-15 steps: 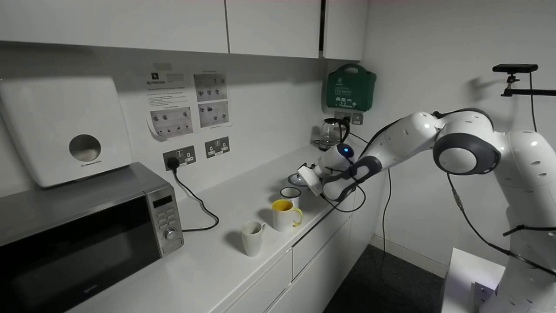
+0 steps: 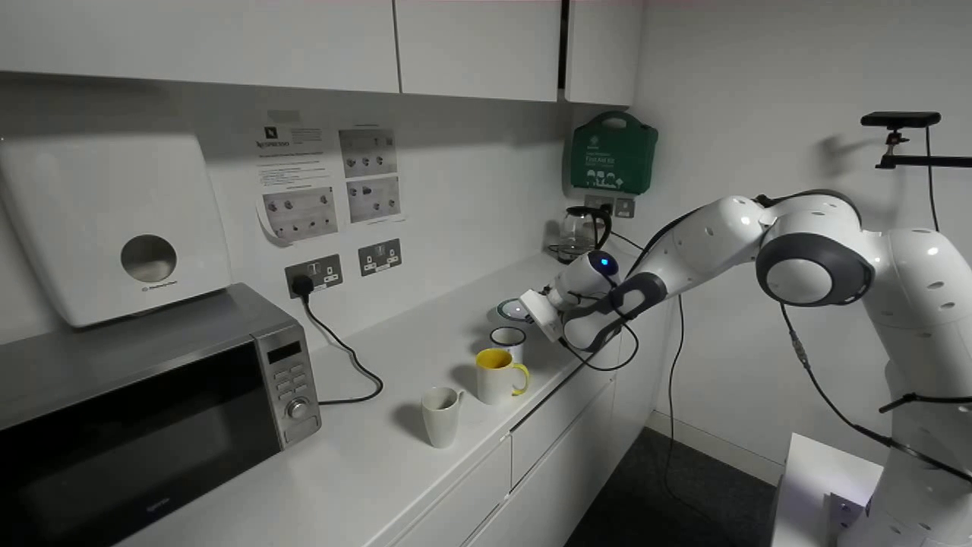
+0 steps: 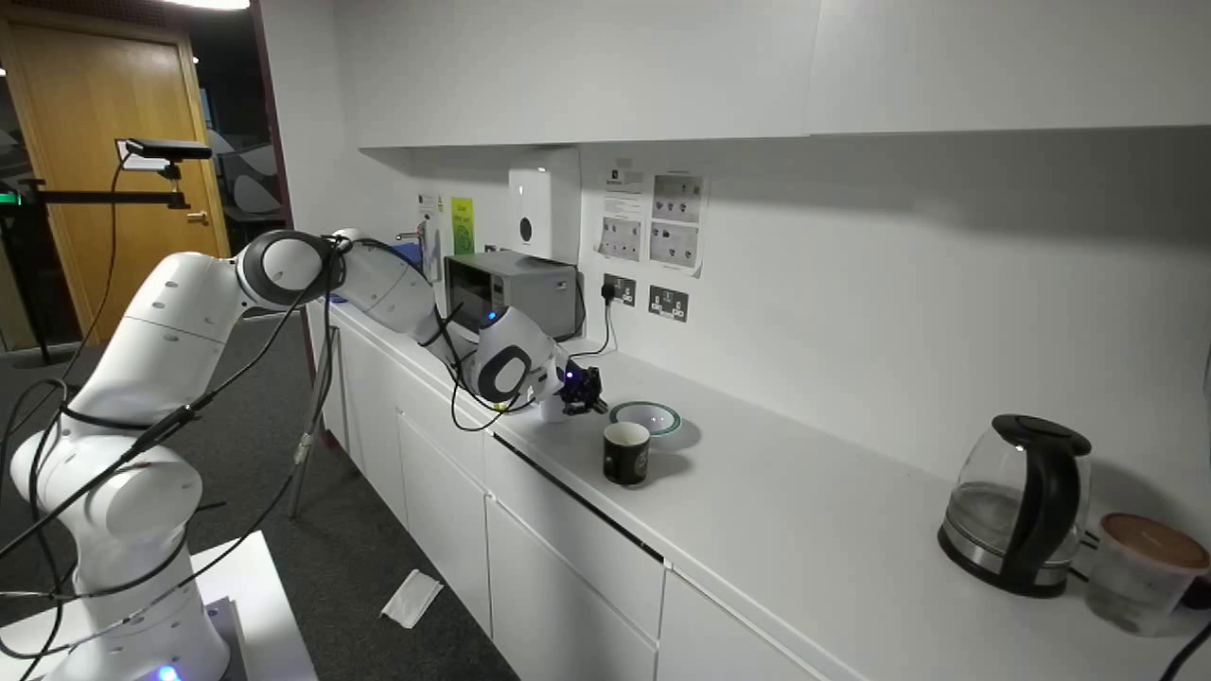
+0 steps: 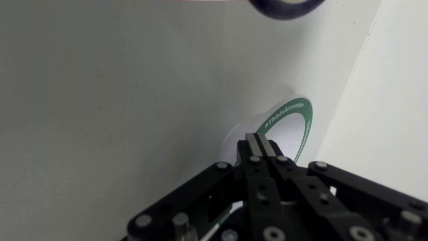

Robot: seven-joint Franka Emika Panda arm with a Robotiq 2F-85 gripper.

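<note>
A white bowl (image 3: 647,416) with a green rim band sits on the counter beside my gripper (image 3: 603,407). In the wrist view, my gripper is shut, its two fingertips together and nothing showing between them. The fingers overlap the near rim of the bowl (image 4: 291,132) and cover much of it; whether they touch it I cannot tell. From the first exterior view, the wrist hides the fingers, and only part of the bowl (image 2: 512,310) shows past it.
A dark mug (image 3: 625,454) stands close to the bowl. A dark-rimmed mug (image 2: 507,341), a yellow-lined mug (image 2: 496,377) and a white cup (image 2: 441,418) line the front edge. The kettle (image 3: 1013,507) stands farther along, with bare counter between.
The bowl has shifted slightly to the left and back in the first exterior view. The arm looks almost unmoved, and the mugs stand where they were.
</note>
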